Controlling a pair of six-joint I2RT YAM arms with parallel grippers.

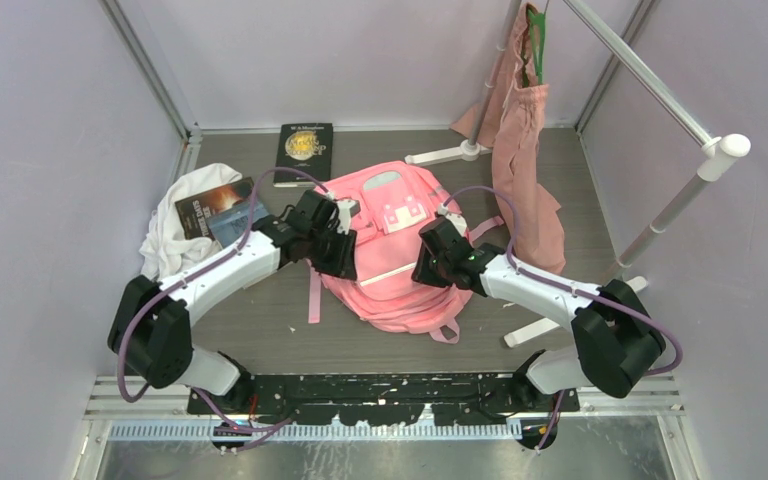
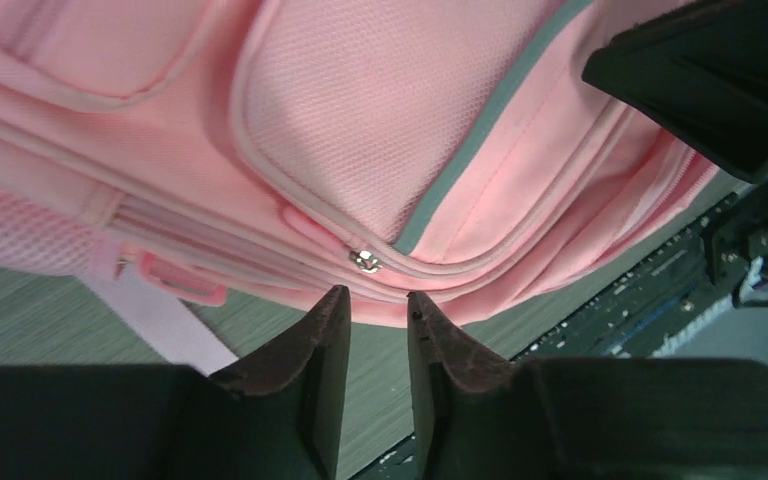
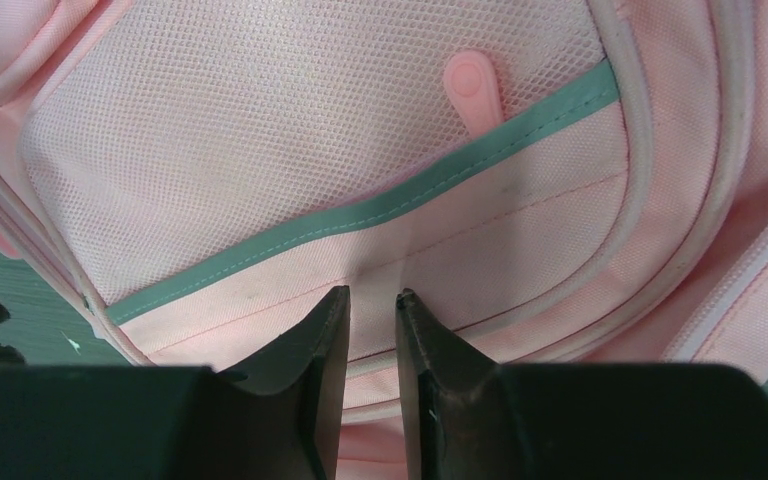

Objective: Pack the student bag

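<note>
A pink backpack [image 1: 395,305] lies flat mid-table, front pocket up. Over its left part is my left gripper, fingers part open with a narrow gap and nothing visible between; below it show a silver zipper pull [image 2: 365,260] and the pocket's grey-green trim. My right gripper hovers over or on that trimmed band, fingers slightly apart and empty, near a pink zipper tab [image 3: 472,85]. Two books [image 1: 199,208] lie on a white cloth [image 1: 168,240] at the left; a black book [image 1: 303,152] lies behind the backpack.
A pink hanging fabric piece [image 1: 526,170] on a green hanger hangs from a white pipe rack [image 1: 640,75] at the right, reaching the table. Bare table shows in front of the backpack and to its left. Grey walls enclose the back and sides.
</note>
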